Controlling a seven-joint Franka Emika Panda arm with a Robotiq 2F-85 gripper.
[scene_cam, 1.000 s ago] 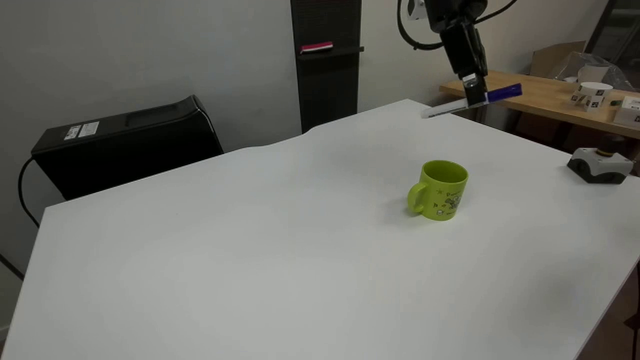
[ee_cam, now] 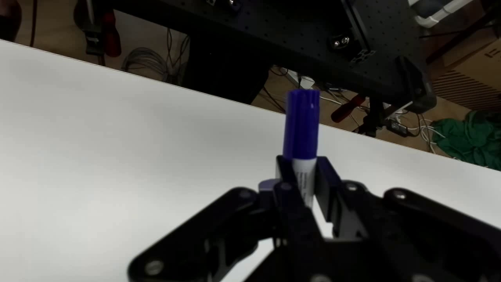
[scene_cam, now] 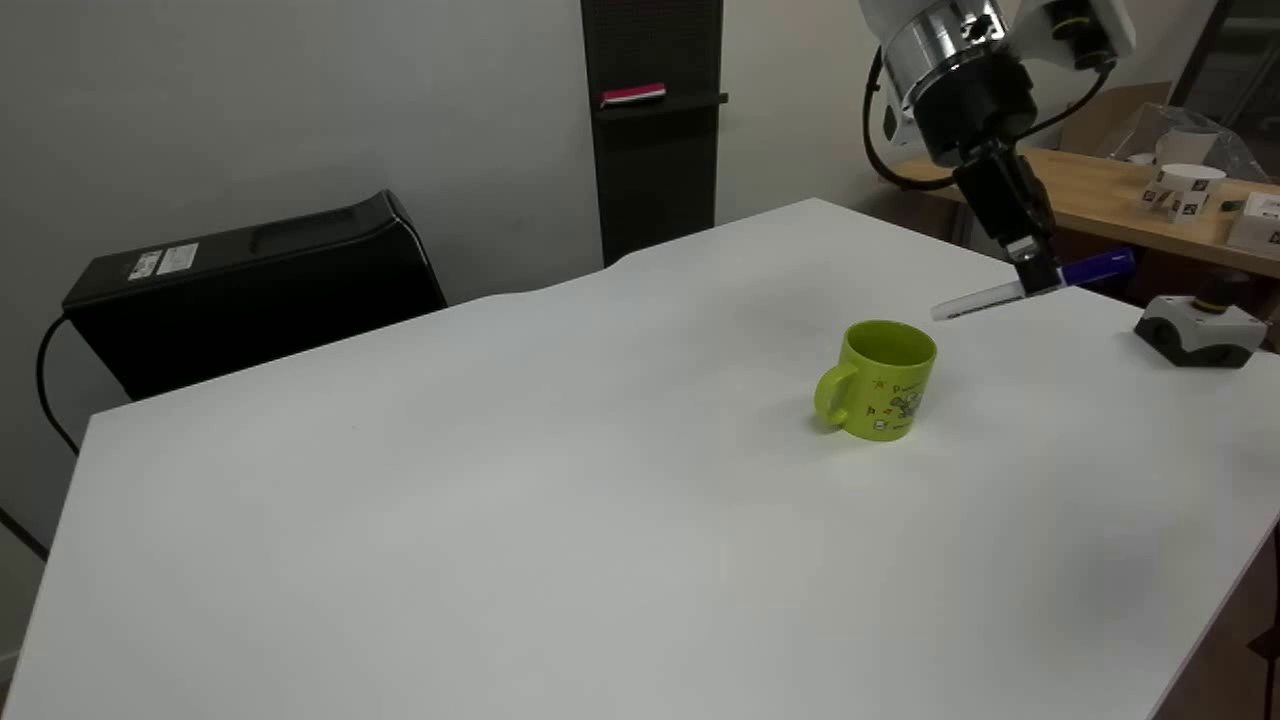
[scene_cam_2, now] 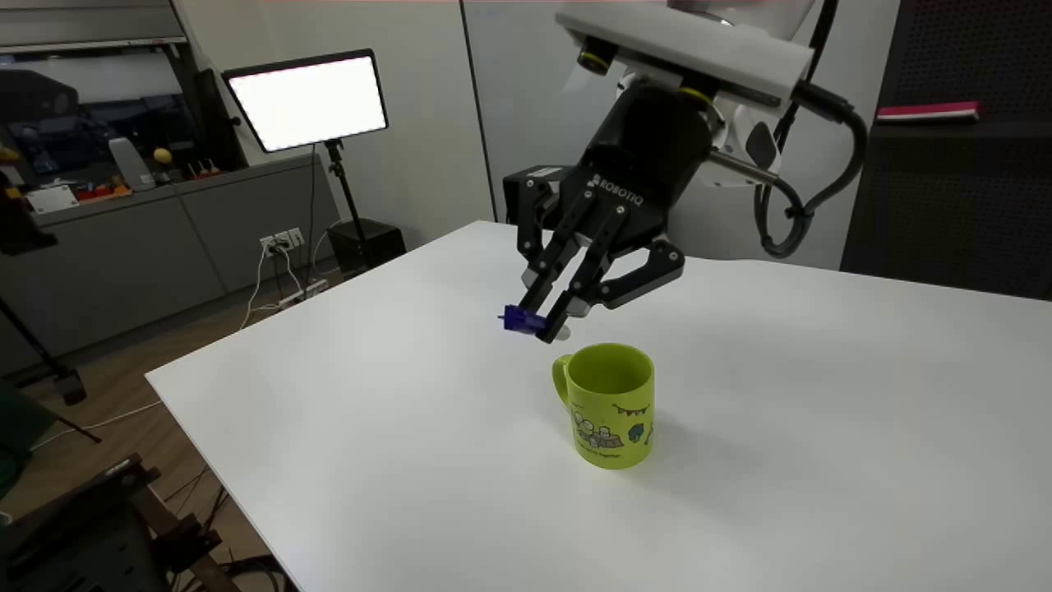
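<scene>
A white marker with a blue cap is pinched between the fingers of my gripper, which is shut on it just below the cap. In the first exterior view, the marker's white barrel points left and slightly down, clear of the table, with the blue end to the right. The green mug stands upright on the table, its handle toward the left; my gripper is above and to its right. The second exterior view has my gripper above the mug and nearer the camera. The mug is out of the wrist view.
Wide parts of the white table are bare around the mug. A grey-and-black button box sits at the table's right edge. A black box-like object stands beyond the left rear edge.
Over the last second, my gripper has moved right and lower in the first exterior view, carrying the marker with it. The mug has stayed in place.
</scene>
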